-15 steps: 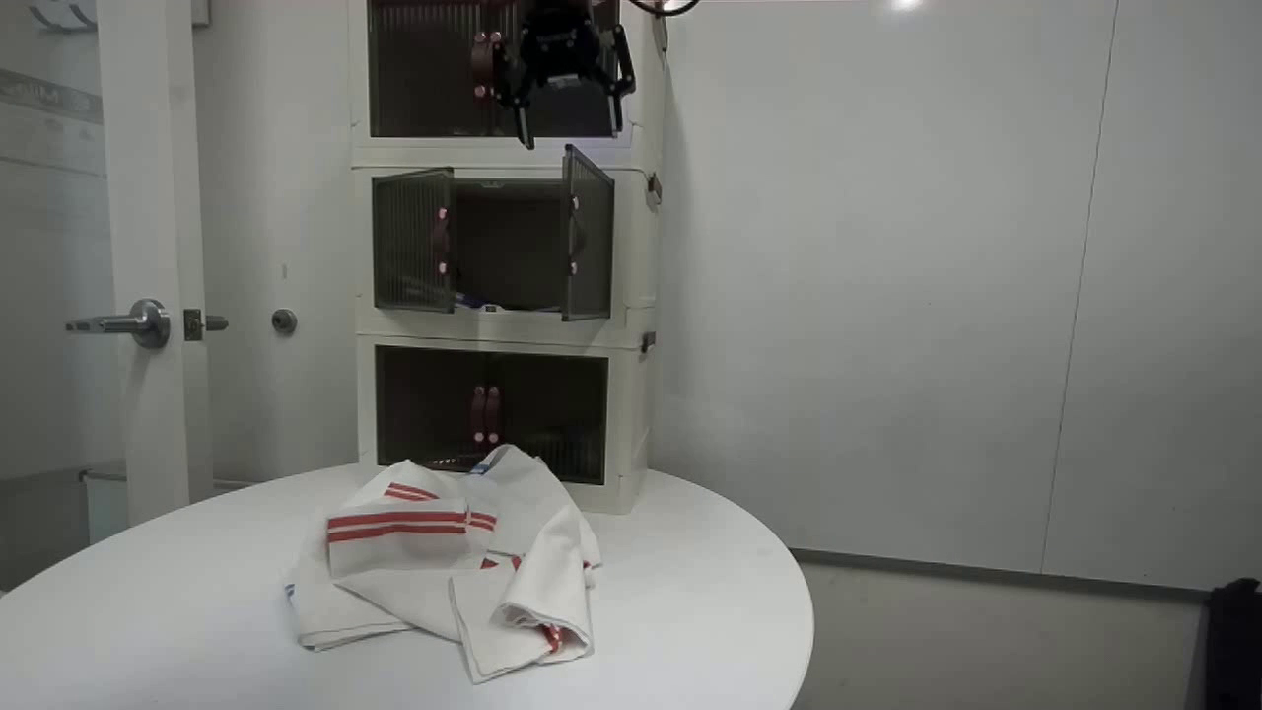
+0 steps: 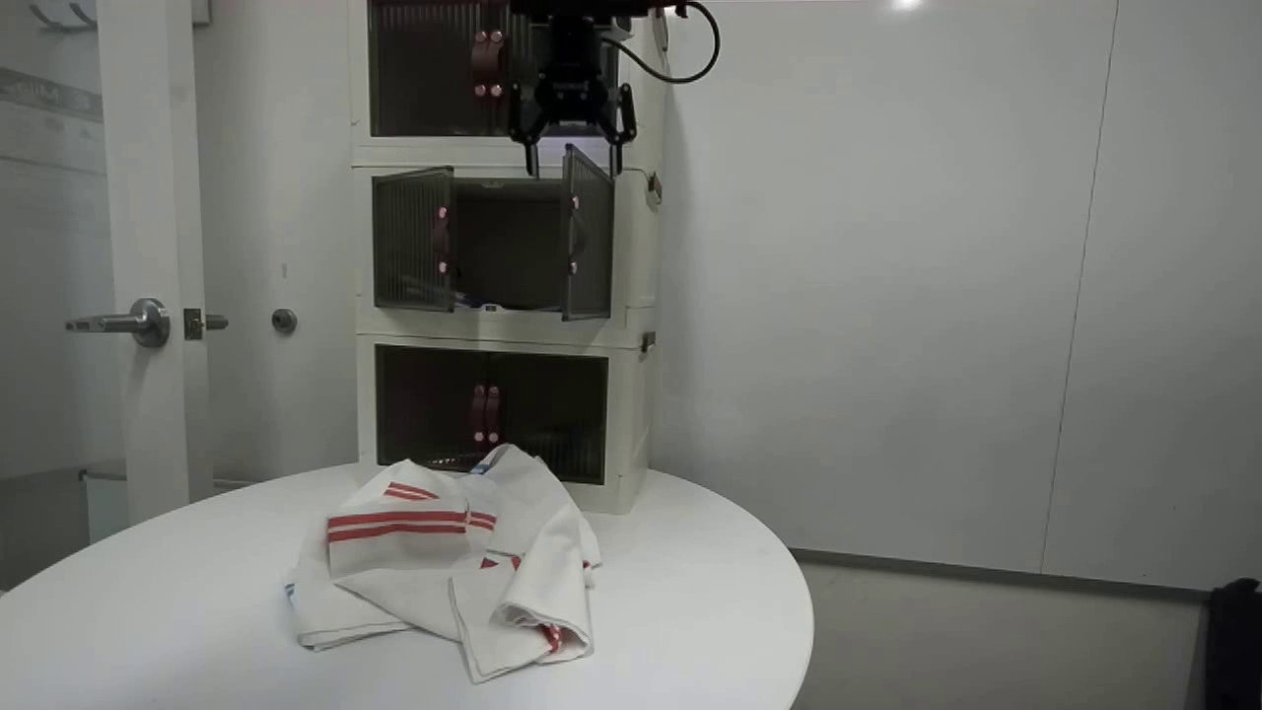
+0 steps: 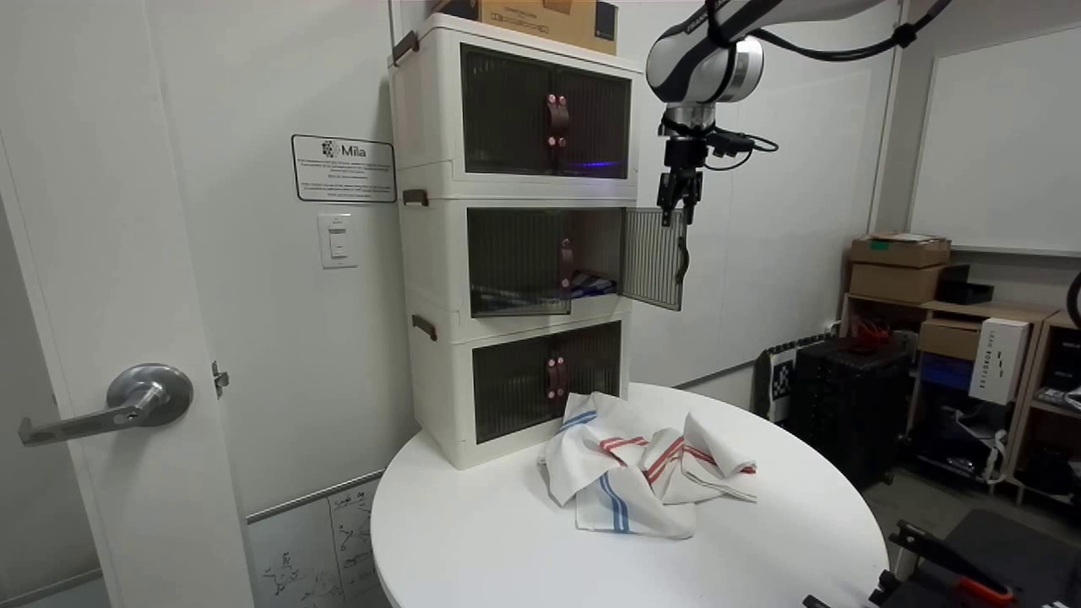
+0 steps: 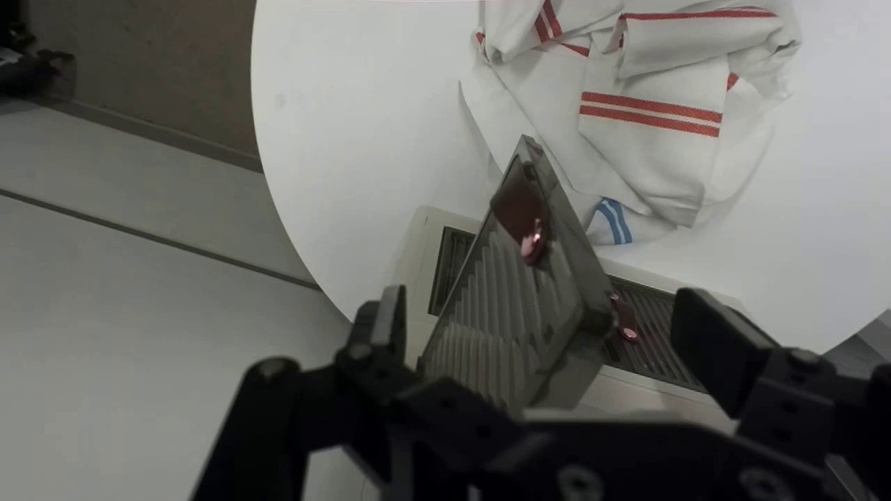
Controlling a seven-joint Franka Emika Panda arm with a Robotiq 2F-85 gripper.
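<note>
My gripper (image 2: 575, 166) is open, fingers pointing down, above the middle compartment of a white stacked cabinet (image 3: 431, 238). That compartment's right door (image 2: 588, 237) is swung well outward; its left door (image 2: 414, 241) is partly open. In the wrist view the right door (image 4: 518, 284) lies below and between the spread fingers, and nothing appears gripped. Whether a finger touches the door's top edge cannot be told. A crumpled white towel (image 3: 608, 456) with red and blue stripes lies on the round white table (image 2: 698, 615), in front of the cabinet.
The top doors (image 3: 507, 111) and bottom doors (image 3: 512, 390) of the cabinet are shut. Some items (image 3: 595, 285) lie inside the middle compartment. A cardboard box (image 3: 547, 22) sits on top. Bare tabletop surrounds the towel, and a wall stands close behind.
My gripper has come down from in front of the top compartment to the level of the right door's top, and it now hangs straighter. Doors and towel have not moved.
</note>
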